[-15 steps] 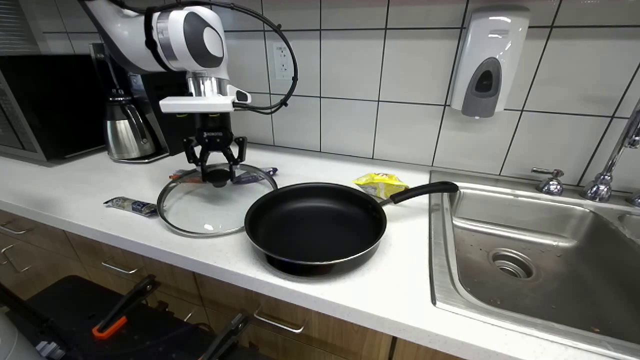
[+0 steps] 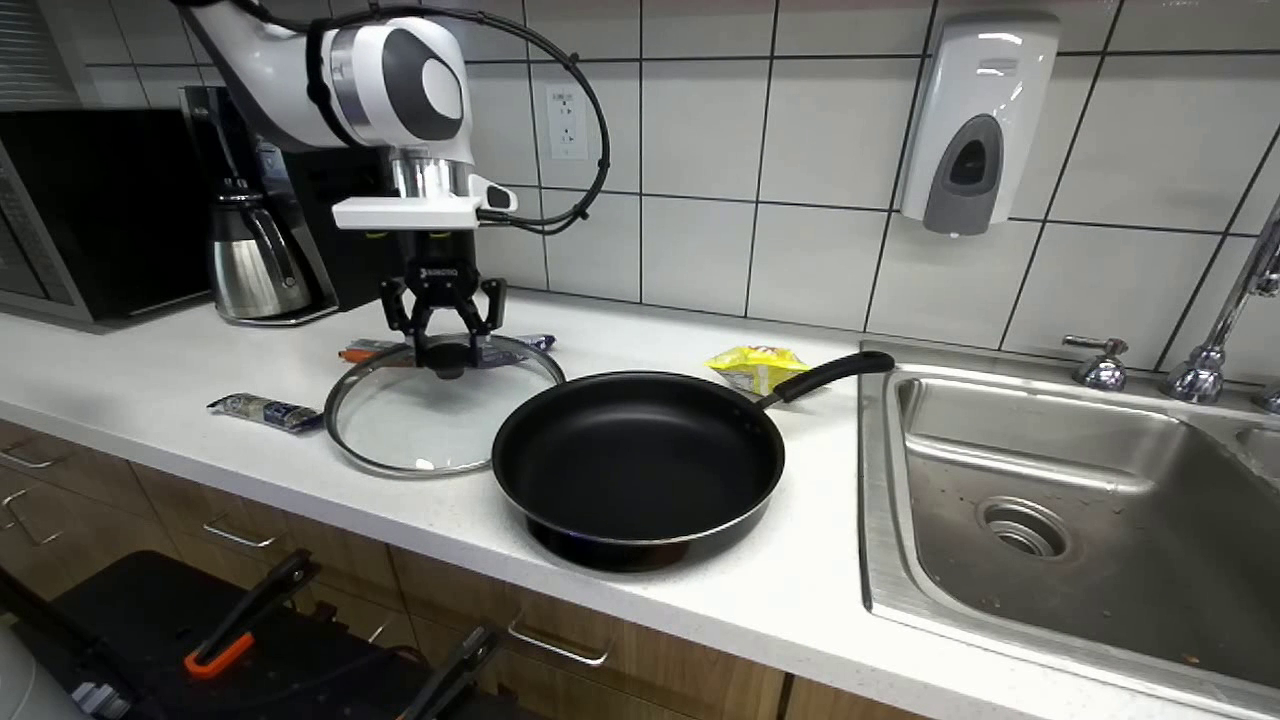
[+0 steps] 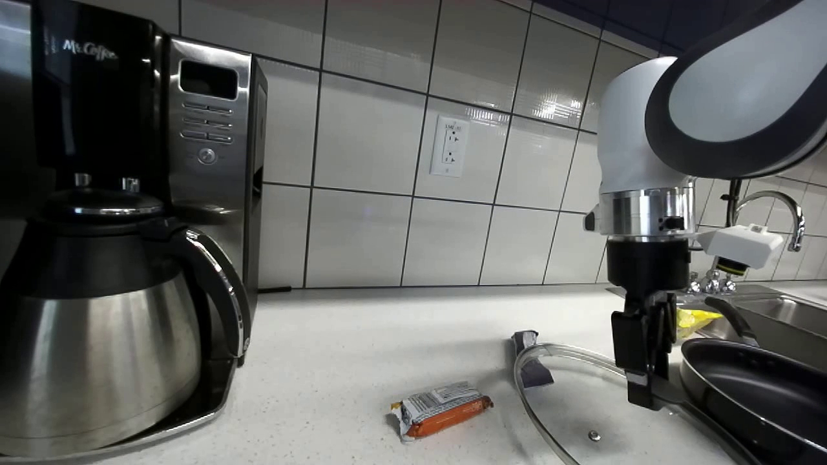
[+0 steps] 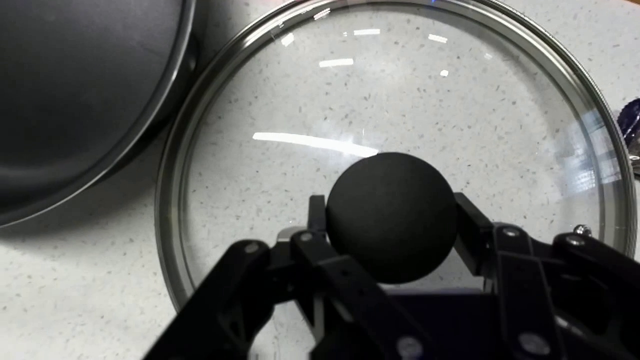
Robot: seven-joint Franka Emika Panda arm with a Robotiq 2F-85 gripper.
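My gripper (image 2: 451, 349) is shut on the round black knob (image 4: 391, 219) of a glass lid (image 2: 414, 420) with a metal rim. In the wrist view a finger stands on either side of the knob. The lid lies close to level at counter height; whether it clears the surface, I cannot tell. Just to its right in exterior view 1 is the empty black frying pan (image 2: 636, 450), the two rims meeting or overlapping in that view. The pan's handle (image 2: 834, 373) points back right, toward the sink.
Several wrapped bars lie around the lid, among them a dark one (image 2: 266, 412) at left and an orange one (image 3: 443, 411) behind. A yellow packet (image 2: 759, 367) sits behind the pan. The sink (image 2: 882, 504) is at right, a coffee maker (image 3: 209, 139) at left.
The gripper and lid have shifted slightly to the right. The pan has also moved a little right and toward the front, and its handle end has swung left.
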